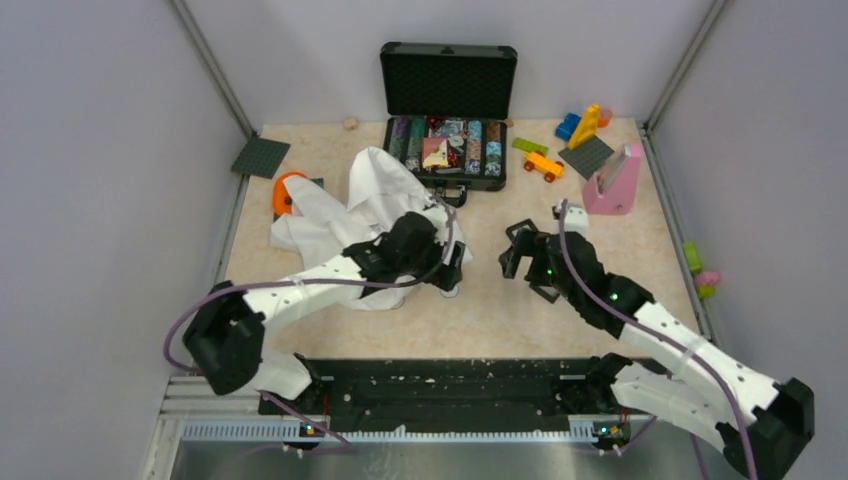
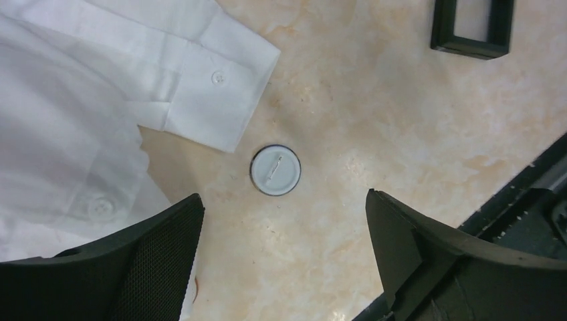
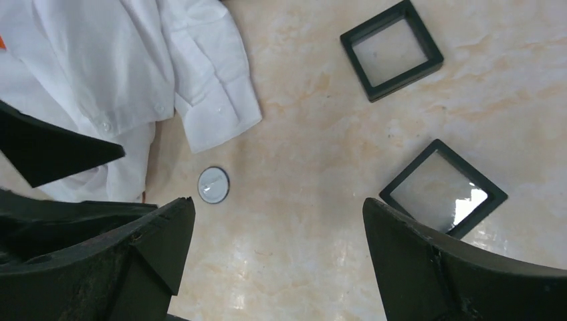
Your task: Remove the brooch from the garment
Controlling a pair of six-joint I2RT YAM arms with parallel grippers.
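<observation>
The brooch is a round pale disc with a pin across its face. It lies on the bare table, apart from the white garment, whose cuff with a button ends just beside it. My left gripper is open above the table, with nothing held; the brooch shows beyond the gap between its fingertips. My right gripper is open too and empty, off to the right of the brooch. In the right wrist view the disc shows near the left gripper's dark fingers.
Two black square frames lie on the table under and beside the right arm. An open black case stands at the back. Toys and a pink holder are at the back right. Table between garment and frames is clear.
</observation>
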